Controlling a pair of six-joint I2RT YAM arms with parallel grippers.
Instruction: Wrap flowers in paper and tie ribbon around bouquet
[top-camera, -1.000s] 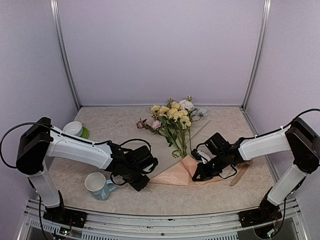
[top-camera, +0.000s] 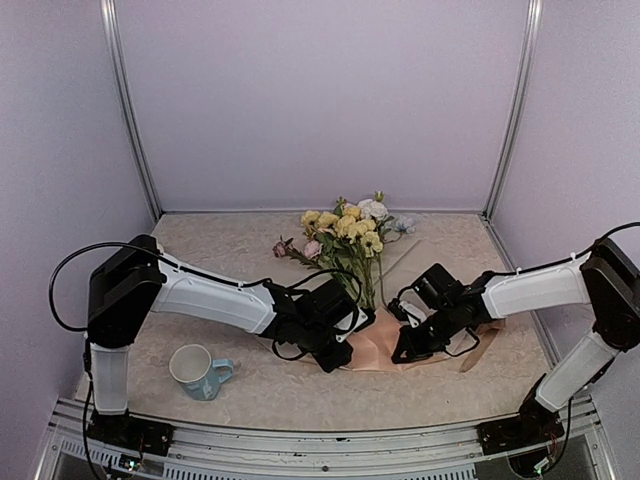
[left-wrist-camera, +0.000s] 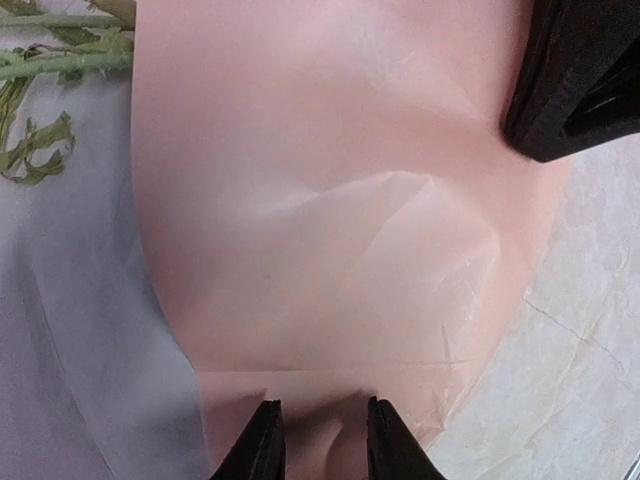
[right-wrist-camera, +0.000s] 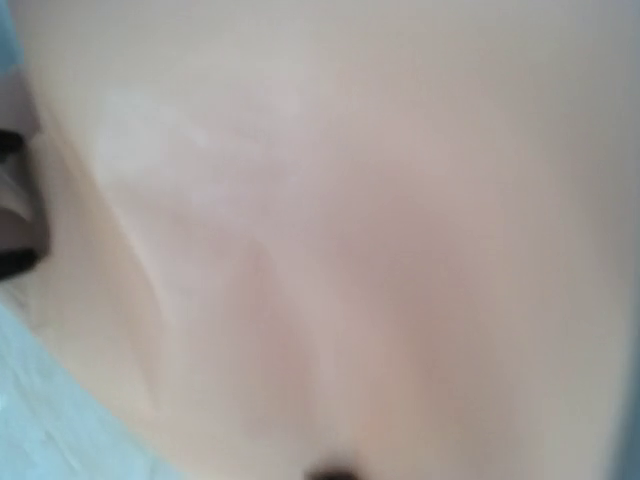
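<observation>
The bouquet of fake flowers (top-camera: 350, 235), yellow, pink and white, lies at the table's middle with its green stems (left-wrist-camera: 70, 60) toward me. Pink wrapping paper (top-camera: 375, 345) with a pale sheet beneath (left-wrist-camera: 80, 300) spreads below them. My left gripper is down on the paper at its creased part; whether paper is between its fingertips is unclear. My right gripper (top-camera: 405, 345) rests low on the paper's right part; the right wrist view is blurred pink, with a dark tip at the bottom and my left gripper's dark fingers at the left edge.
A light blue mug (top-camera: 200, 372) stands at the front left. The table's back right and front edge strip are bare. A tan strip (top-camera: 478, 350) lies under the right arm.
My left arm has swung right from beside the mug onto the pink paper below the stems. The right gripper has barely moved.
</observation>
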